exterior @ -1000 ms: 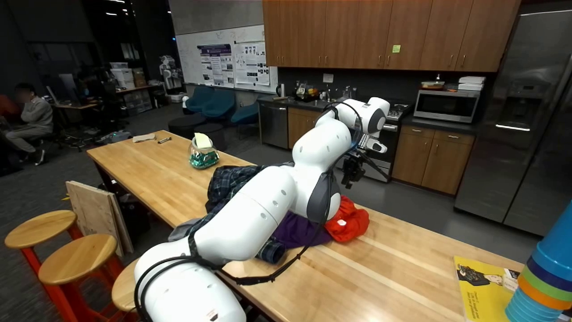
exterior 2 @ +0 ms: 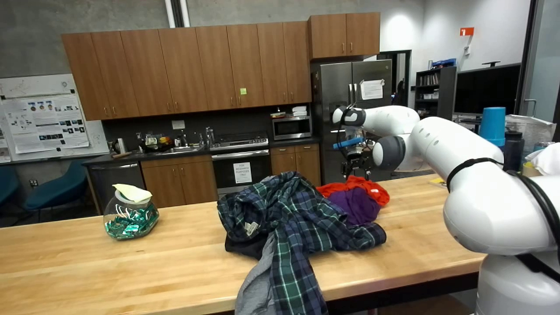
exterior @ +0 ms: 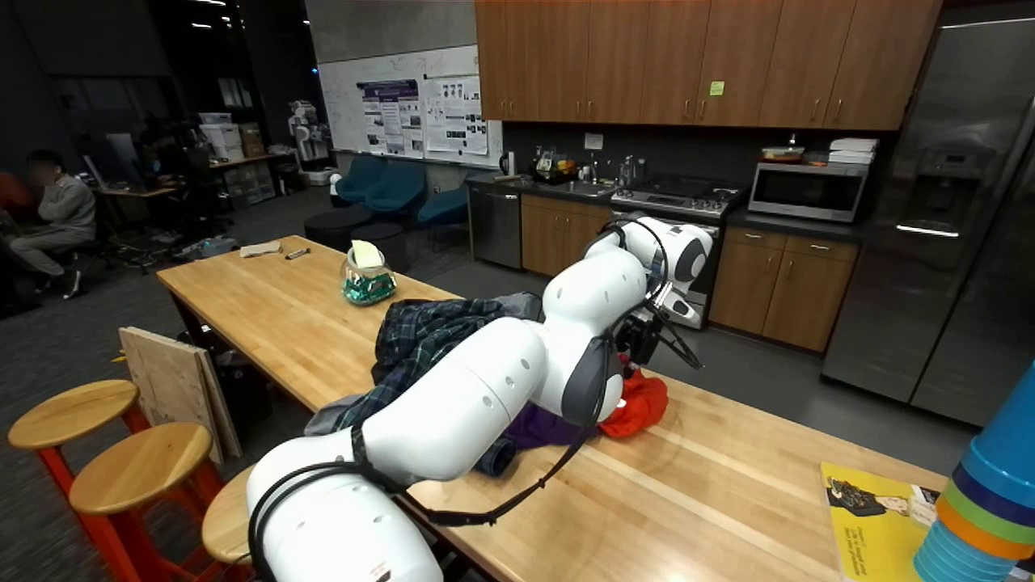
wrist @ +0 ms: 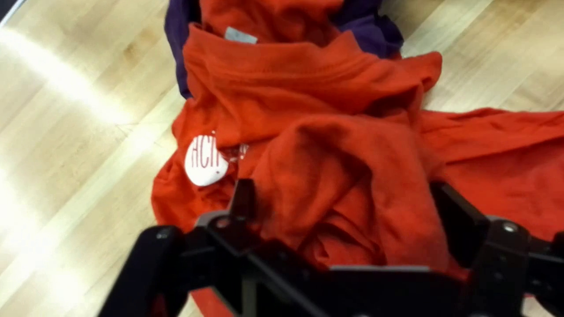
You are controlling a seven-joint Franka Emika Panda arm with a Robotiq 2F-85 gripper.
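A crumpled red shirt (wrist: 296,100) with a round white print fills the middle of the wrist view. My gripper is over it with its fingers spread wide, a raised fold of the red cloth lying in the gap between them. In the second exterior view the gripper (exterior 2: 355,167) hangs just above the red shirt (exterior 2: 362,184). Purple cloth (exterior 2: 355,205) lies against the red shirt, and a dark plaid shirt (exterior 2: 299,210) is heaped to its left. Whether the fingertips touch the red cloth cannot be told.
On the wooden table (exterior: 737,466), a glass jar (exterior: 368,281) of green-wrapped items stands toward the far left. A yellow magazine (exterior: 868,529) and stacked blue cups (exterior: 999,485) are at the right. Bare table lies between the clothes and the magazine.
My gripper has come down from above the table's far side to the red shirt. The arm has lowered with it; the jar, magazine and cups have stayed put.
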